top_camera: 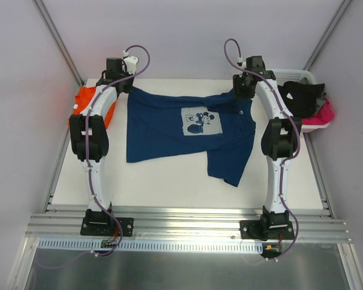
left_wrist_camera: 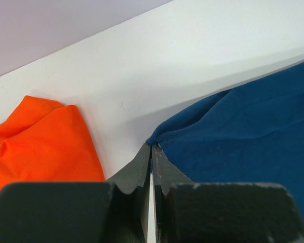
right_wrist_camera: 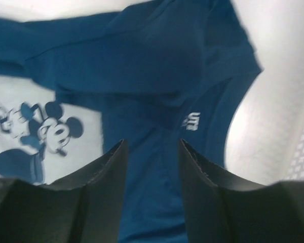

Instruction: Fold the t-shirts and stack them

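A dark blue t-shirt point(top_camera: 163, 130) lies spread on the white table, its Mickey Mouse print point(top_camera: 201, 121) facing up and its upper strip folded over. At the shirt's far left corner my left gripper is shut, with the fabric's corner pinched at its fingertips. Over the far right part of the shirt, my right gripper hangs with its fingers apart and nothing between them. Below it, the right wrist view shows folded fabric point(right_wrist_camera: 142, 66) and a small white label point(right_wrist_camera: 191, 121).
Beside the left gripper lies a folded orange shirt point(top_camera: 85, 98). At the back right a white basket point(top_camera: 284, 75) holds black point(top_camera: 301, 98) and pink cloth point(top_camera: 322, 115). The table's front part point(top_camera: 151, 187) is bare.
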